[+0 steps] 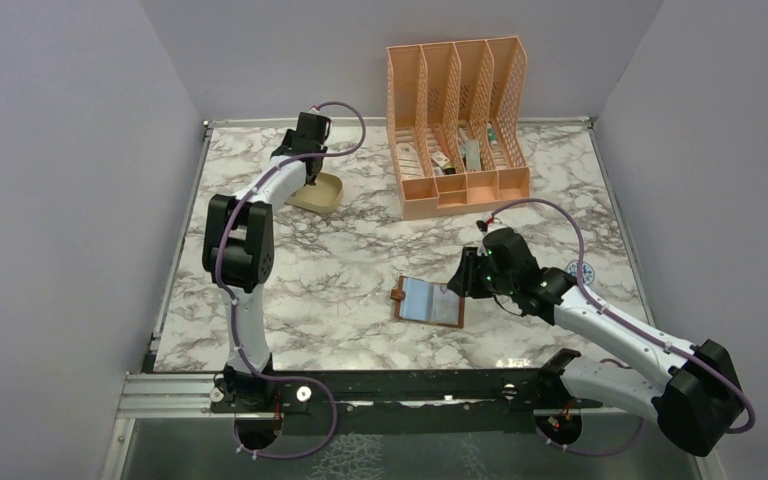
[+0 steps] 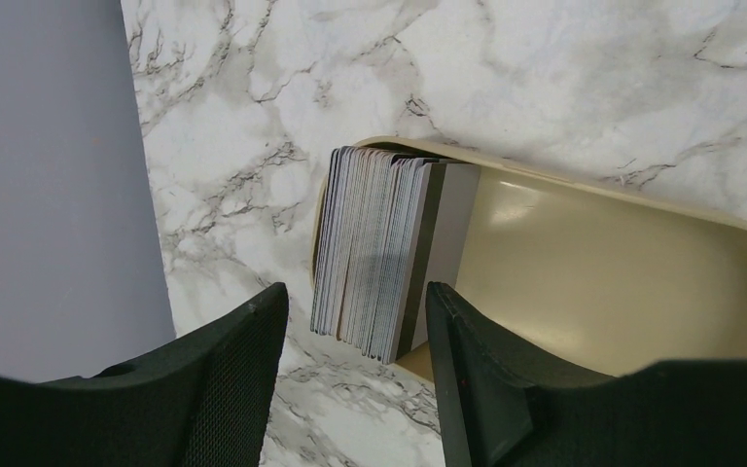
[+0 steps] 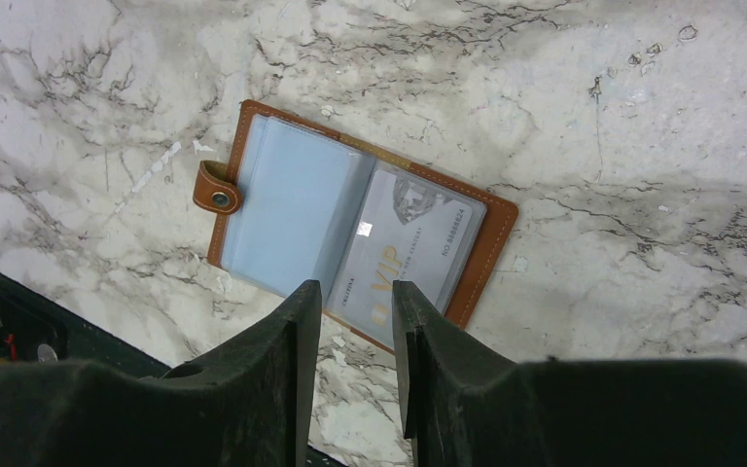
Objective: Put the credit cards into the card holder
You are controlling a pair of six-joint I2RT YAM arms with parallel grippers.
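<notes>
A beige tray at the back left holds a row of cards at one end. My left gripper hangs over that row, open, its fingertips on either side of the near part. The brown card holder lies open at the front middle, clear sleeves on both pages, a VIP card in the right one. My right gripper is open above the holder, with nothing between its fingers.
A peach organizer with several compartments and items stands at the back middle. The marble table is clear between tray and holder.
</notes>
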